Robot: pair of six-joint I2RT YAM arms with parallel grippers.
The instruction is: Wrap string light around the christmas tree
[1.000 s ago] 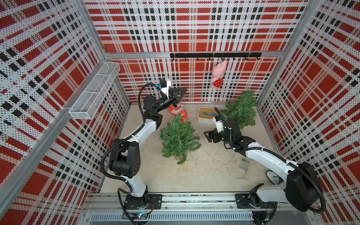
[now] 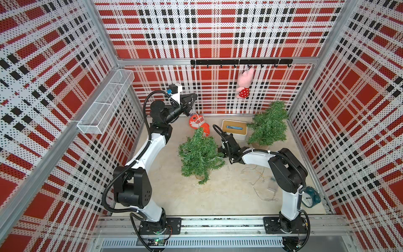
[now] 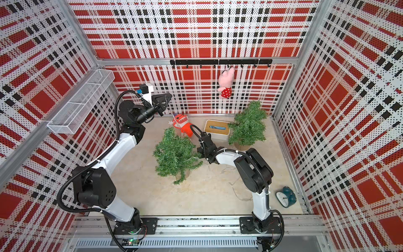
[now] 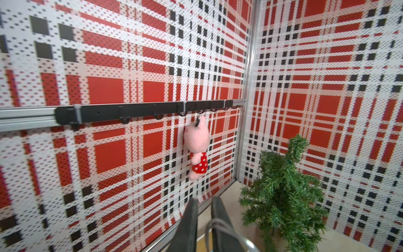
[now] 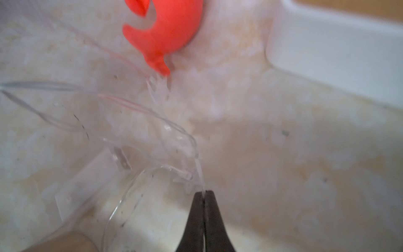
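A green tree (image 2: 199, 153) stands mid-table, another (image 2: 268, 121) at back right. My left gripper (image 2: 191, 100) is raised high left of the nearer tree, shut on the string light, whose clear wire (image 4: 226, 226) loops at its fingers in the left wrist view. My right gripper is low at the tabletop behind and right of the nearer tree, shut at a clear strand of the string light (image 5: 191, 140); whether the strand is between its fingers or beneath them I cannot tell. Loose wire (image 2: 262, 184) lies right of the tree.
A red-orange toy (image 3: 182, 124) and a white-rimmed box (image 3: 217, 136) lie at the back. A pink plush (image 2: 245, 82) hangs on the hook rail. A clock (image 2: 310, 197) stands front right; a wire basket (image 2: 105, 103) hangs on the left wall. The table's front middle is open.
My left gripper rose and moved left. My right arm swung inward and lower, toward the back of the nearer tree, compared with a second ago.
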